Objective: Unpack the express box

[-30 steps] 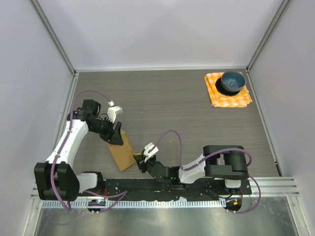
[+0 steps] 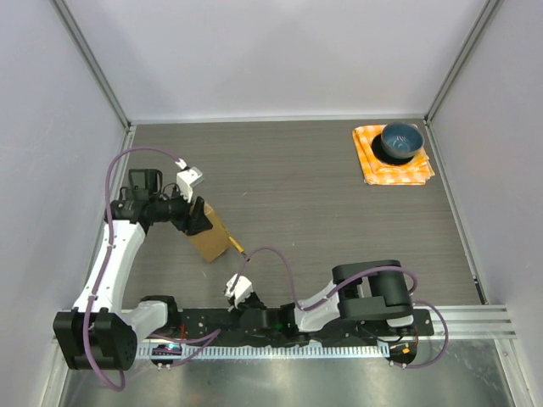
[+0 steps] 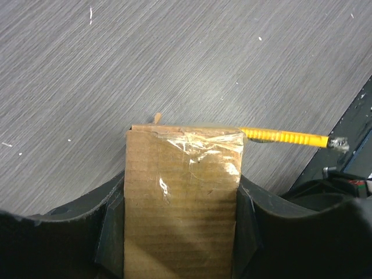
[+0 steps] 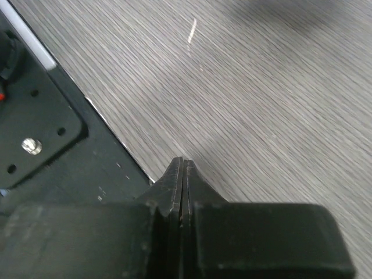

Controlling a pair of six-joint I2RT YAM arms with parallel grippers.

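A cardboard box [image 3: 181,203] sealed with clear tape is clamped by my left gripper [image 2: 202,222], held above the table at the left in the top view. From the box's taped edge a yellow utility knife [image 3: 285,137] sticks out, its far end free of any finger. My right gripper is shut with nothing between its fingertips; in its own wrist view only bare table lies beyond it. In the top view this gripper is low, near the table's front edge, just below the knife's outer end.
A blue bowl [image 2: 402,141] on a black plate [image 2: 380,156] stands on an orange checked cloth [image 2: 375,175] at the back right. The middle of the grey table [image 2: 305,195] is clear. Along the front runs the dark mounting base [image 4: 49,139] of the arms.
The right gripper was around the knife a second ago; it is now shut, away from it and lower. When its fingers closed, they missed the utility knife and caught nothing. The knife stays in the box edge. The left gripper with the box has shifted slightly.
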